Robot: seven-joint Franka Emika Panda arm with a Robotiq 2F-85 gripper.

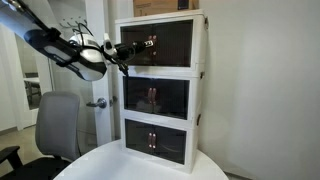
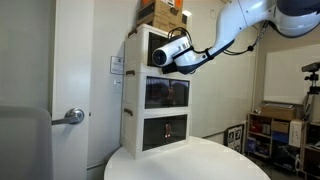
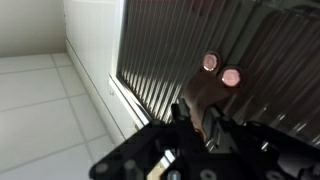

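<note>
A white cabinet [image 1: 200,60] with three tiers of dark double doors stands on the white table, each tier bearing paired copper handles. My gripper [image 1: 146,44] is at the top doors [image 1: 172,44], close to their handles. In exterior view 2 the arm's wrist covers part of the top tier. Two round copper handle ends, one [image 3: 211,62] beside the other [image 3: 231,77], show just ahead of my gripper in the wrist view. Its fingers are dark and blurred there, and whether they touch a handle cannot be made out.
Cardboard boxes [image 2: 162,14] lie on top of the cabinet. The middle doors [image 1: 155,96] and bottom doors [image 1: 155,140] are closed. Round the cabinet's base the white table [image 1: 110,165] is bare. A grey chair [image 1: 57,125] stands at the left.
</note>
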